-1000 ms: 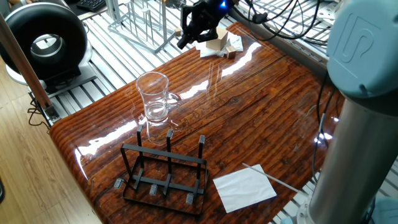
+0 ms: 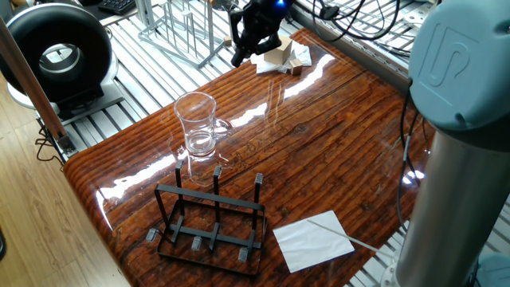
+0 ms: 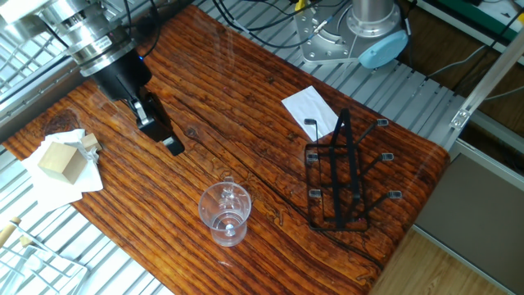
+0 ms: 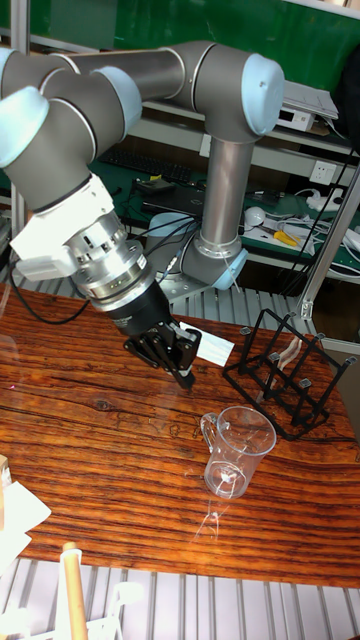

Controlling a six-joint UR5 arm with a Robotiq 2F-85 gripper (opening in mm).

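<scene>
A clear glass mug [image 2: 198, 127] stands upright on the glossy wooden table, its handle visible on one side. Several prongs rise from the black metal rack [image 3: 337, 184], which rests on the table apart from the mug. My black gripper [image 4: 185, 375] hangs over the table, pointing down at a slant. In exterior view 2 the gripper [image 3: 170, 141] is up and to the left of the mug [image 3: 226, 215], clear of it. Nothing shows held at its fingertips, but how far apart its fingers stand is unclear.
White paper [image 2: 313, 241] lies flat near the rack. Wooden blocks [image 3: 63, 162] sit on another white sheet at a table edge. Bare wood [image 3: 246, 123] lies between my gripper and the rack. Loose cables run by the arm's base.
In exterior view 1 my gripper has shifted slightly right and down, and the big arm joint slightly left. Mug, rack and blocks have stayed put.
</scene>
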